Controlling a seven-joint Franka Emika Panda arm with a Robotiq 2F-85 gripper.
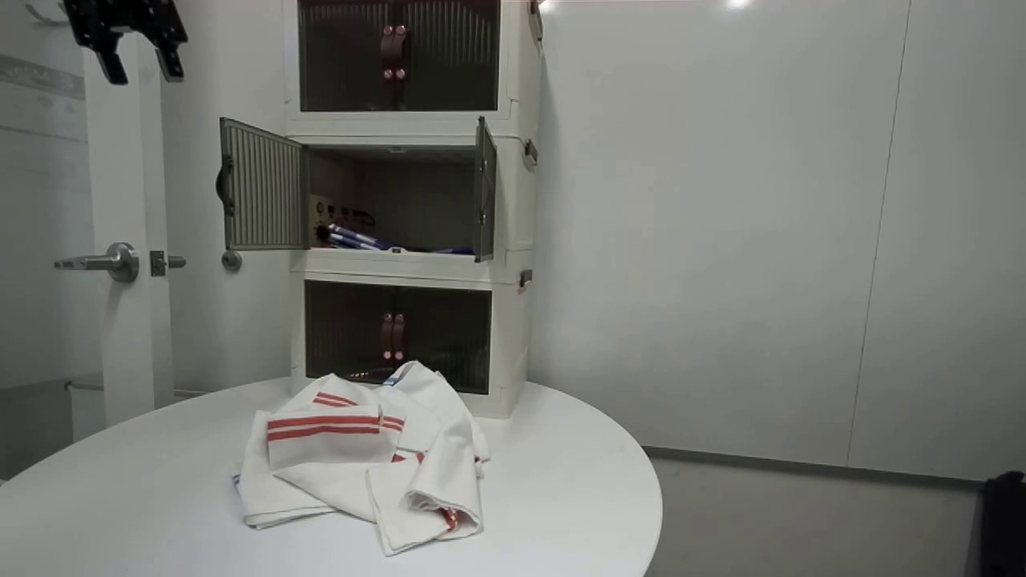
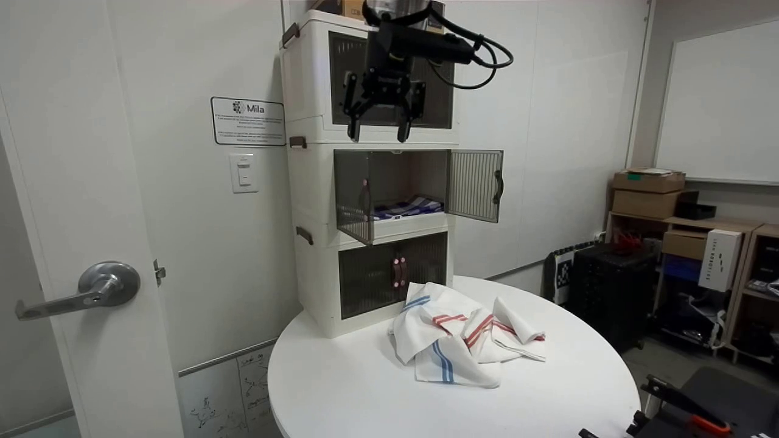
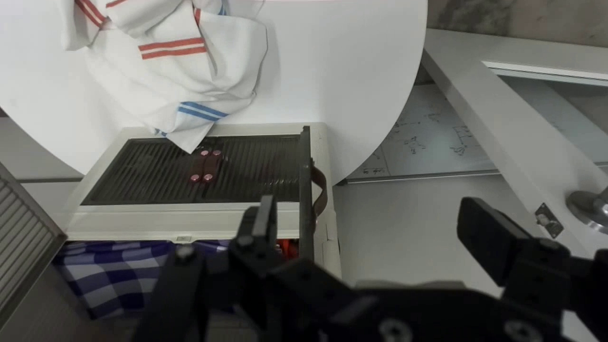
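My gripper (image 2: 379, 139) hangs in the air before the upper part of the cabinet, its two fingers apart and nothing between them. It also shows at the top left of exterior view 1. On the round table, a crumpled white towel (image 2: 467, 368) with red and blue stripes lies against the cabinet's foot. The middle compartment of the white cabinet (image 1: 510, 211) has both doors swung out, the left door (image 1: 264, 187) and the right door (image 1: 486, 192). Inside lies a blue-and-white checkered cloth (image 3: 122, 270).
The upper doors (image 1: 399, 58) and the lower doors (image 2: 394, 274) are closed. Bare tabletop (image 1: 567, 490) surrounds the towel. A room door with a metal handle (image 2: 102, 286) stands left of the cabinet in exterior view 2.
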